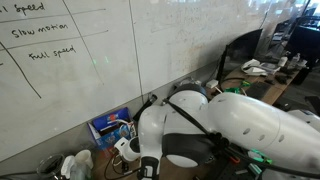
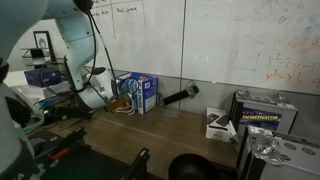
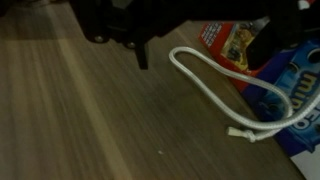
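Note:
In the wrist view my gripper is open above the wooden table (image 3: pixel 90 110), its two dark fingers well apart. A looped white cord (image 3: pixel 225 103) runs below and between them, reaching right across the front of a blue snack packet (image 3: pixel 292 95) and a red packet (image 3: pixel 225 42). Nothing is clamped between the fingers. From exterior view 2, the arm (image 2: pixel 82 60) bends down at the left, beside a blue box (image 2: pixel 146 92). In exterior view 1 the arm (image 1: pixel 190 120) covers most of the gripper.
A black pan (image 2: pixel 190 167) lies at the front of the table, with a small white box (image 2: pixel 220 125) farther back. At the right are the Dominator box (image 2: pixel 262 115) and a silver appliance (image 2: pixel 285 150). A whiteboard (image 2: pixel 220 40) backs the table; its middle is bare.

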